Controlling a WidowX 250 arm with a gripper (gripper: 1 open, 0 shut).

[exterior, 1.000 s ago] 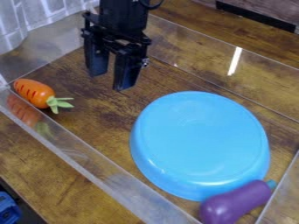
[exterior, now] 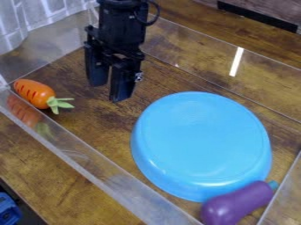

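My black gripper (exterior: 109, 77) hangs in the upper middle of the camera view, above the dark wooden floor of the clear-walled enclosure; whether its fingers are open or shut is hard to make out. An orange toy carrot (exterior: 35, 93) with a green top lies to its left. A large light-blue round object (exterior: 200, 141) fills the lower right, and a purple toy eggplant (exterior: 235, 204) lies at the bottom right, beside it.
Transparent walls (exterior: 106, 176) border the area along the left and front. The wood between the carrot and the blue object is clear, as is the upper right.
My gripper has shifted slightly left and turned a little. The carrot, blue object and eggplant have not visibly moved.
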